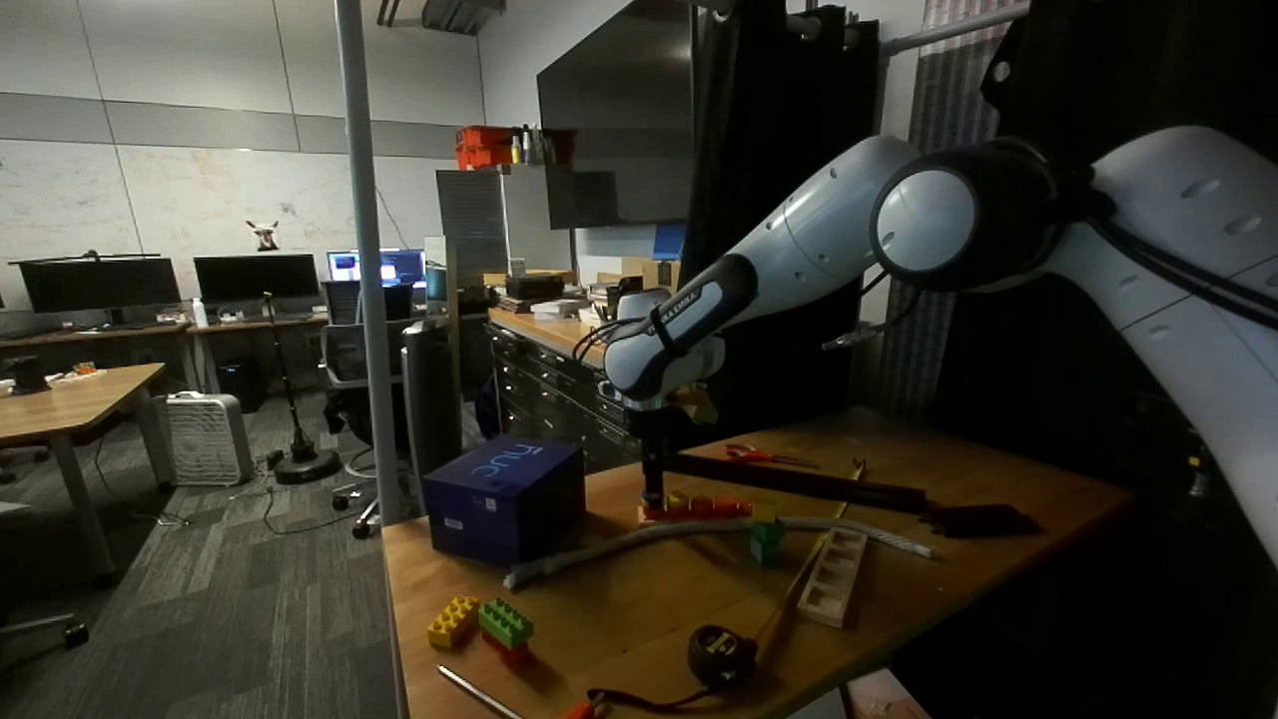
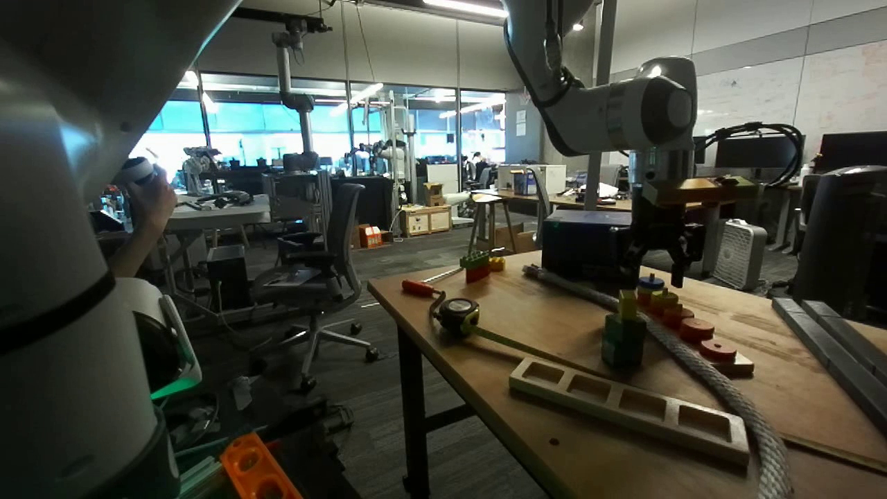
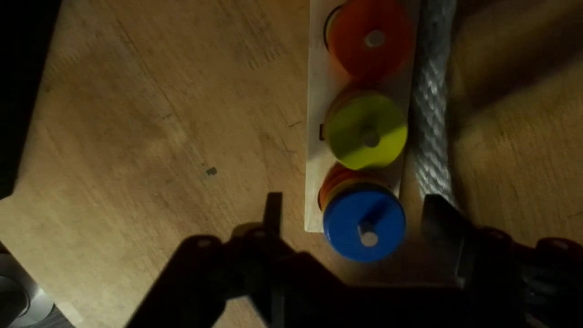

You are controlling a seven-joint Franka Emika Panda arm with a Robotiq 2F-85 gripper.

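Note:
A wooden peg board (image 3: 315, 164) carries stacked discs on upright pegs. At its end in the wrist view is a blue disc (image 3: 355, 218) topping one stack, beside a yellow disc (image 3: 360, 147) and an orange-red disc (image 3: 363, 54). My gripper is open, its dark fingers (image 3: 273, 210) on either side of the blue disc with gaps to both sides. Nothing is gripped. In the second exterior view the blue disc (image 2: 651, 283) shows by the fingertips. From the first exterior view, the gripper's finger (image 1: 653, 485) largely hides that end of the board.
A grey rope (image 3: 432, 109) runs close along the board. A blue box (image 1: 503, 497) stands near the gripper. Stacked green blocks (image 2: 624, 341), a wooden tray (image 2: 632, 407), a tape measure (image 1: 721, 655) and dark bars (image 2: 831, 349) also occupy the table.

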